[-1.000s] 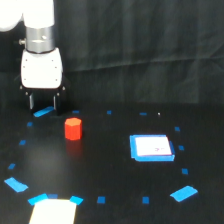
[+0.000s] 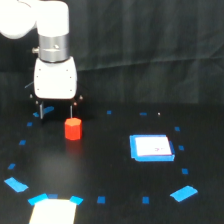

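Observation:
My white gripper hangs at the upper left, its two dark fingers apart with nothing seen between them. Just below and right of it, a small red block rests on the black table. A thin light mark above the block may be part of a finger; it is hard to tell.
A white pad with a blue border lies at the right. A pale square sits at the bottom left. Blue tape marks are scattered over the black table, which is otherwise clear.
The arm and gripper have moved right, toward the red block. The block and the pads have not visibly moved.

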